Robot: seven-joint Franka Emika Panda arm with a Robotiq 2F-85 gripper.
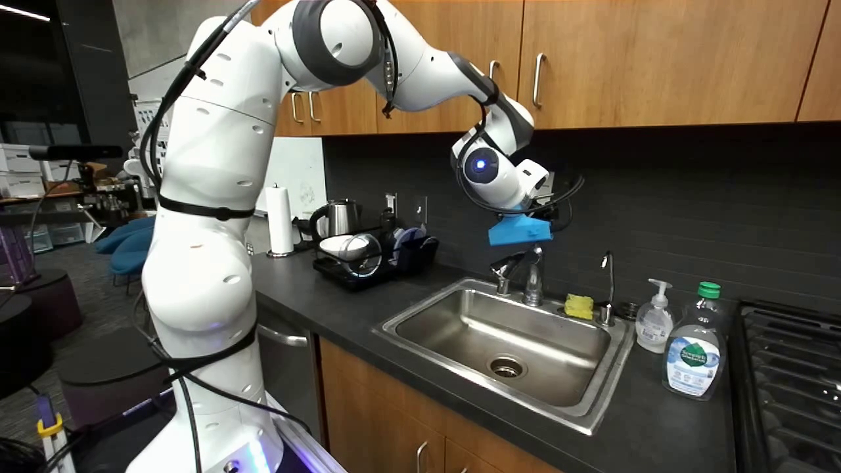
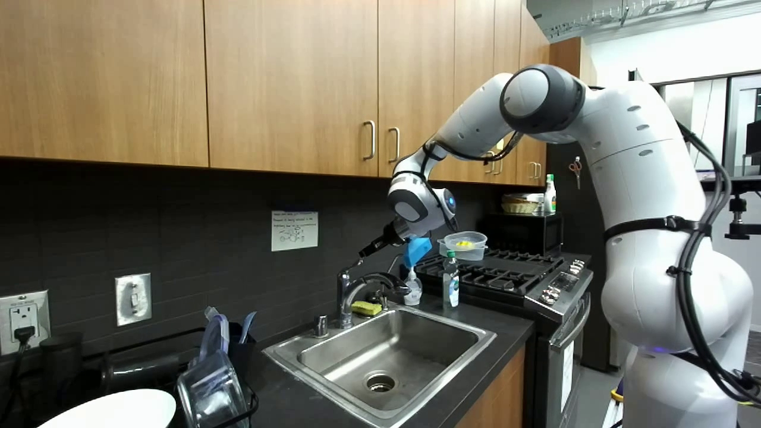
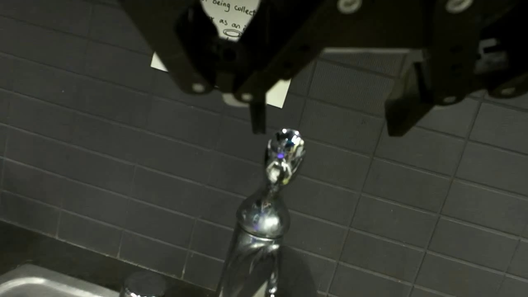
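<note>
My gripper is partly open, its two fingers well apart and nothing held. In the wrist view, the faucet's shiny lever [image 3: 286, 143] shows just beyond the left fingertip, toward the left side of the gap. Exterior view 2 has the gripper [image 2: 371, 246] close above the faucet [image 2: 346, 293], by the top of its lever; whether they touch cannot be told. From exterior view 1, a blue piece [image 1: 520, 230] on the wrist covers the fingers, with the faucet [image 1: 533, 276] below it.
The steel sink [image 1: 504, 339] is empty. A yellow sponge [image 1: 579, 307], a small tap [image 1: 608, 288], a soap pump [image 1: 654, 319] and a dish soap bottle [image 1: 695, 347] stand to the right. A dish rack [image 1: 370, 264] is at the left, and cabinets [image 1: 670, 63] hang above.
</note>
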